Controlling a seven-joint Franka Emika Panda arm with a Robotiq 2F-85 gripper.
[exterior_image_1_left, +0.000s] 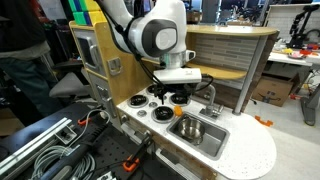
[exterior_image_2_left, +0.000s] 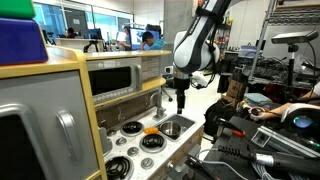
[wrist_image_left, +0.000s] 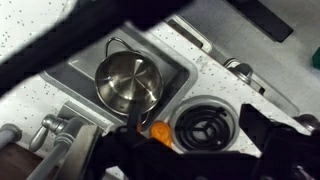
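My gripper stands open above the counter in the wrist view, its dark fingers spread apart with nothing between them. Under it, close to one finger, a small orange object (wrist_image_left: 160, 132) shows, partly covered. Exterior view 1 places this orange object (exterior_image_1_left: 180, 112) between the sink and the burners. A shiny metal pot (wrist_image_left: 129, 82) with a looped handle sits inside the sink (wrist_image_left: 177, 72). The sink basin (exterior_image_1_left: 205, 147) lies to the right of the stove in exterior view 1. In exterior view 2 the orange object (exterior_image_2_left: 151, 130) rests on the counter.
Several round burners, one of them black-coiled (wrist_image_left: 204, 127), lie beside the sink. A curved faucet (exterior_image_1_left: 210, 96) rises behind the basin. A wooden shelf (exterior_image_1_left: 220, 73) runs along the back, and a microwave (exterior_image_2_left: 117, 80) stands on it. Bare white counter (exterior_image_1_left: 243, 145) spreads to the right.
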